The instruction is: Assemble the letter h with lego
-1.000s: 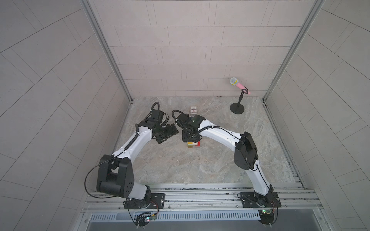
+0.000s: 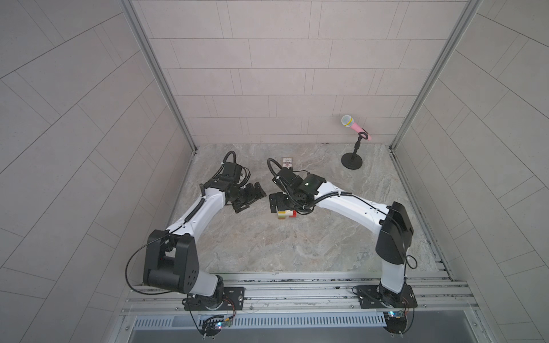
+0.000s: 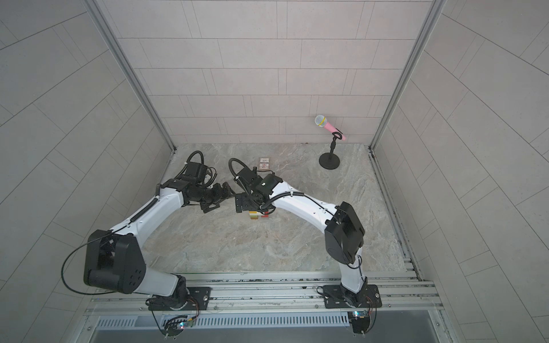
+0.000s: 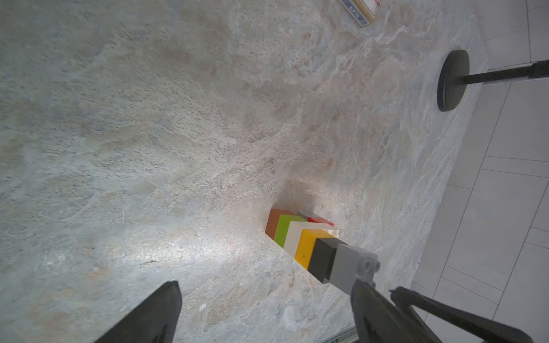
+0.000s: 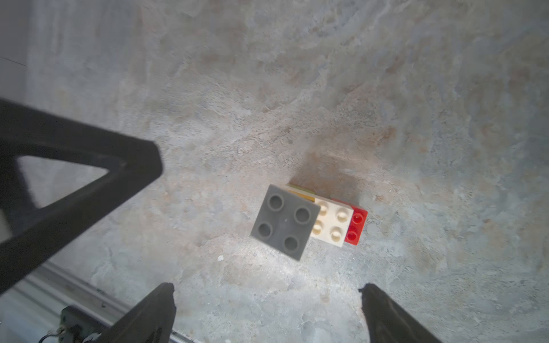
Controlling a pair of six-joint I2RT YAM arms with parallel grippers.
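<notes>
A tall brick stack stands on the table. From the bottom it runs brown [image 4: 275,222], green [image 4: 283,230], white [image 4: 294,239], yellow [image 4: 306,247], black [image 4: 323,260] and grey [image 4: 344,268]. The white layer [image 5: 337,217] reaches sideways over a shorter leg with a red brick [image 5: 357,227]; that leg's lower part is mostly hidden. Nothing touches the grey top brick [image 5: 286,221], whose studs face up. My right gripper is open around empty space, above and to one side of the stack. My left gripper hangs open and empty to the stack's left.
The two grippers are close together, and a black arm part [image 5: 108,177] crosses the right wrist view. Small boxes [image 2: 287,163] lie at the back. A pink microphone on a black stand [image 2: 351,160] is at back right. The table's front area [image 2: 303,245] is clear.
The right gripper's fingers have spread apart. Its arm has since swung up and to the right, off the stack. The left arm and the bricks look unmoved.
</notes>
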